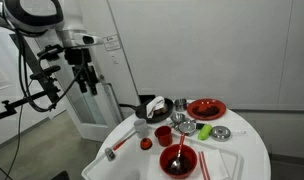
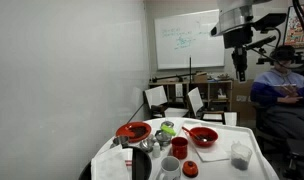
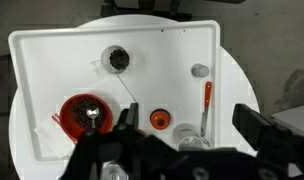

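Observation:
My gripper (image 1: 88, 84) hangs high over the left side of the table, well above everything on it. In the wrist view the gripper (image 2: 242, 72) shows two black fingers (image 3: 104, 152) spread wide, with nothing held between them. Below is a white tray (image 3: 172, 36). On it stand a red bowl (image 3: 65, 120) with a spoon and dark contents inside, a cup with dark contents (image 3: 116, 59), a round red object (image 3: 160, 119), a red-handled utensil (image 3: 207, 97) and a small grey cylinder (image 3: 200, 71). The fingers hide part of the tray's near side.
A red mug (image 1: 164, 136), a pale mug (image 2: 170, 167), a black pan (image 1: 166, 107) with white cloth, a red plate (image 1: 206, 108), metal pots (image 1: 180, 119) and a green item (image 1: 205, 131) crowd the table. A person (image 2: 280, 92) sits behind. The tray's middle has bare space.

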